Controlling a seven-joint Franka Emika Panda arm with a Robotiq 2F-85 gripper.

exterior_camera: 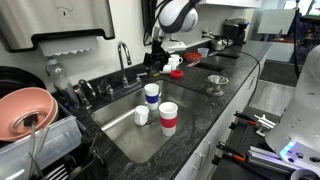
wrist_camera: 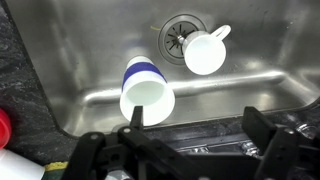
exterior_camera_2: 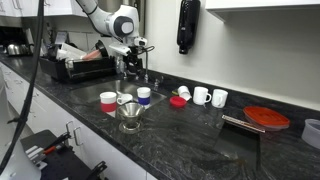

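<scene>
In the wrist view my gripper stands open, with nothing between its dark fingers. Beyond the left finger is a white cup with a blue band (wrist_camera: 147,90), its open rim toward the camera. A white mug (wrist_camera: 205,53) sits near the drain in the steel sink (wrist_camera: 85,30). Exterior view 1 has the blue-banded cup (exterior_camera: 152,98) and white mug (exterior_camera: 141,116) at the sink, with a red-and-white cup (exterior_camera: 169,118) on the near edge. The gripper can be made out above the sink in both exterior views.
A faucet (exterior_camera: 123,62) rises behind the sink. Left of it stands a dish rack (exterior_camera: 60,135) with pans. A clear glass (exterior_camera_2: 130,117) is on the counter, with white mugs (exterior_camera_2: 201,96) and a red plate (exterior_camera_2: 265,117) farther along. A coffee maker stands at the back.
</scene>
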